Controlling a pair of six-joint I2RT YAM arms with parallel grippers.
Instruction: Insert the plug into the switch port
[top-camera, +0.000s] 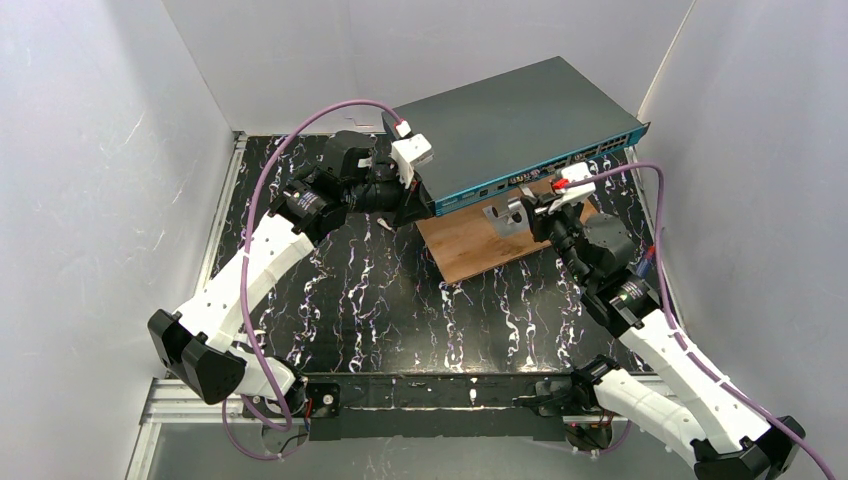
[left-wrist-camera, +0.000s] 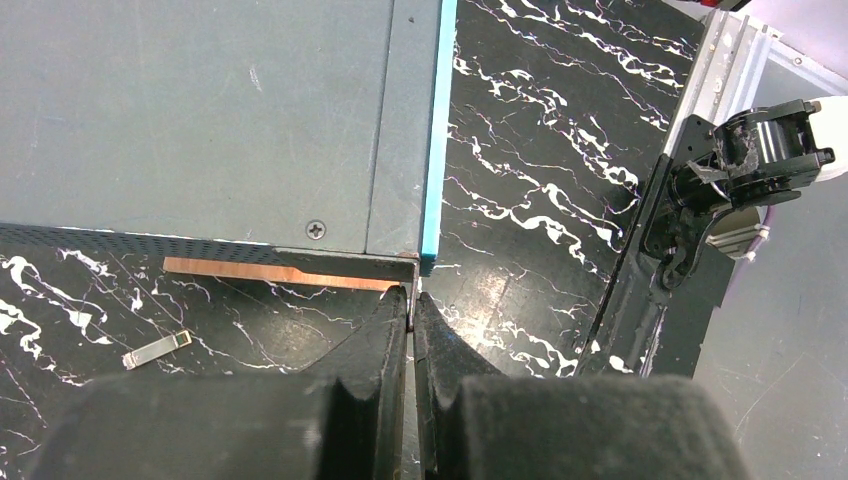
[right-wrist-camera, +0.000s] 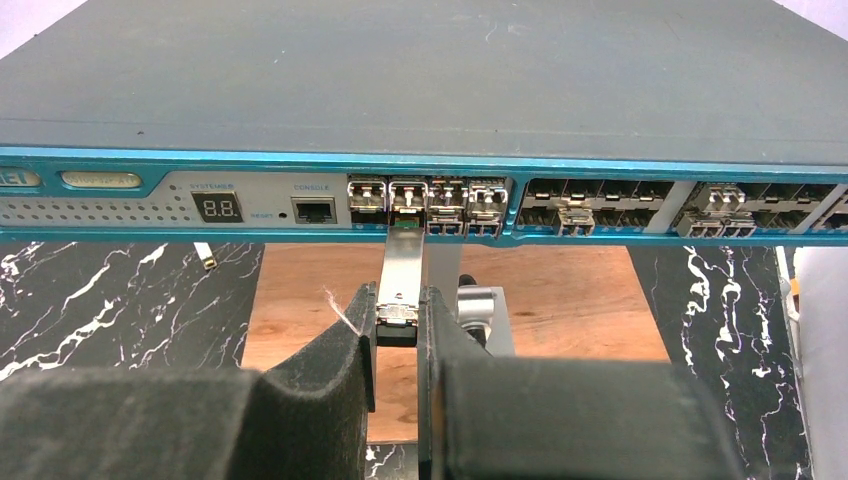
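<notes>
The switch (top-camera: 515, 120) spans the back, its blue-edged front full of ports (right-wrist-camera: 575, 205). A silver plug (right-wrist-camera: 403, 270) points up into the port group right of the console socket, its far end at the lower row; how deep it sits I cannot tell. My right gripper is round the plug's near end, fingers part open. My left gripper is shut at the switch's front left corner; only the casing's edge shows at its fingertips.
A wooden board (top-camera: 460, 250) with a metal bracket (top-camera: 500, 222) lies under the switch. A loose silver module (left-wrist-camera: 155, 350) lies on the marble table (top-camera: 340, 320), whose front middle is clear.
</notes>
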